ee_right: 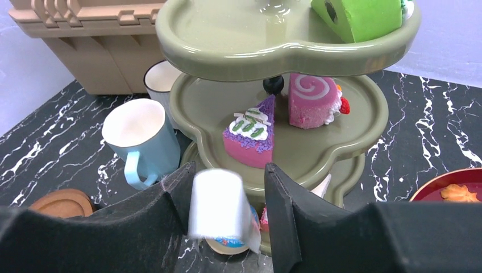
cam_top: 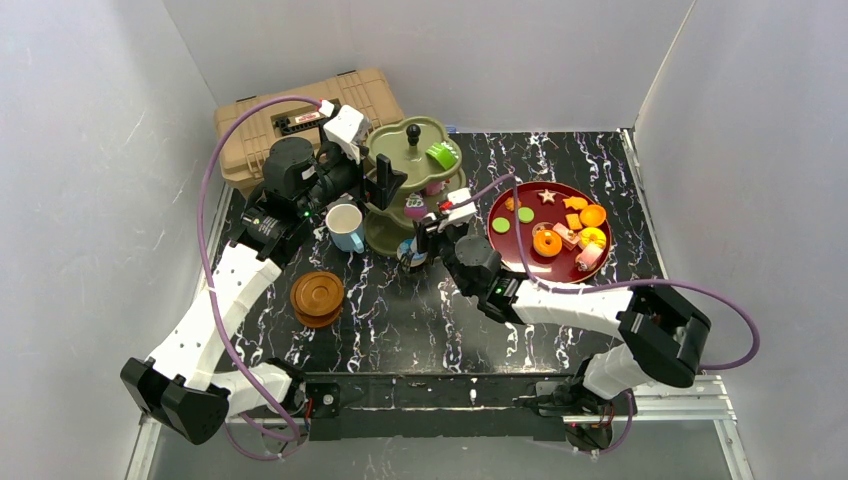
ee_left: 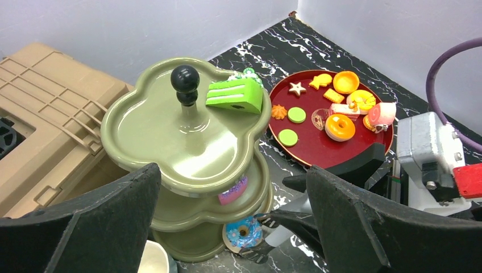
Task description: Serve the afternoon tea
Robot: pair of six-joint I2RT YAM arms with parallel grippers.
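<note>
A green three-tier stand holds a green cake slice on top, a purple slice and pink roll slice in the middle. My left gripper hangs open above the mugs beside the stand. My right gripper is low at the stand's front, fingers part open, around a pale translucent object whose shape is unclear. Just beyond it a blue donut sits at the lowest tier's front; whether the gripper touches it is unclear.
A red tray of assorted sweets lies to the right. A blue mug stands left of the stand, wooden coasters in front of it. A tan case fills the back left; the front middle table is clear.
</note>
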